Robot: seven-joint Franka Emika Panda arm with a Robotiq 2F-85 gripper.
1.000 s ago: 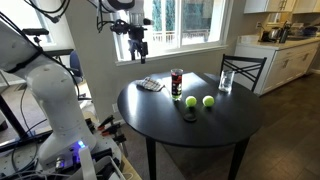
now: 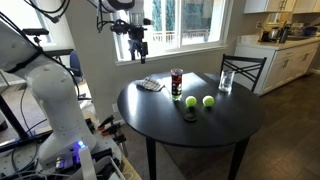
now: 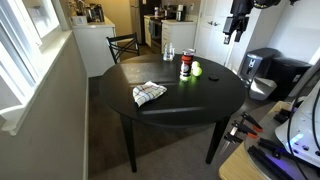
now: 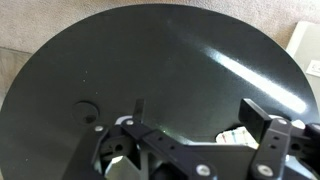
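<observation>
My gripper (image 2: 142,58) hangs high above the near left part of the round black table (image 2: 150,120). In the wrist view the gripper has its two fingers wide apart, with only bare tabletop between them. A tall red can-like container (image 2: 176,83) stands upright near the table's middle. Beside it lie a green ball (image 2: 191,101) and a second green ball (image 2: 208,101). Nearer the front is a flat black disc (image 2: 190,117). A striped cloth (image 3: 148,92) lies crumpled towards the window side. The wrist view has the cloth (image 4: 236,136) partly hidden behind the gripper.
A clear glass (image 2: 227,80) stands at the far side of the tabletop. Behind it is a black chair (image 2: 250,67). The table's right-hand part in exterior view 1 is bare, and the space around my gripper is free.
</observation>
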